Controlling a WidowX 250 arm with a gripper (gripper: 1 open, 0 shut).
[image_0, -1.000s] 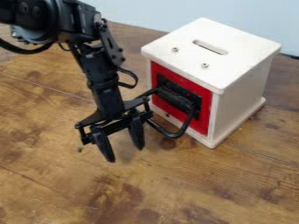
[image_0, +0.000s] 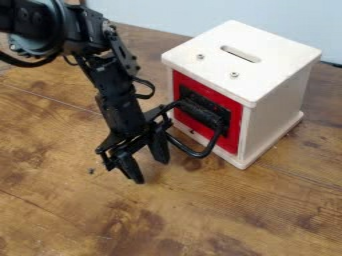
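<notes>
My black gripper (image_0: 146, 164) hangs low over the wooden floor, left of a white wooden box (image_0: 245, 61) with a red front panel (image_0: 189, 85). The fingers are spread apart and open, with nothing visible between them. A black fixture (image_0: 205, 110) sits in the red panel, with a black looped piece reaching out from it low toward my gripper. The top of the box has a slot and small screws.
Bare wooden surface (image_0: 241, 215) lies in front and to the left. A pale wall (image_0: 267, 15) stands behind the box. The black arm reaches in from the upper left.
My gripper has shifted very slightly to the right over the last second. The box has not moved.
</notes>
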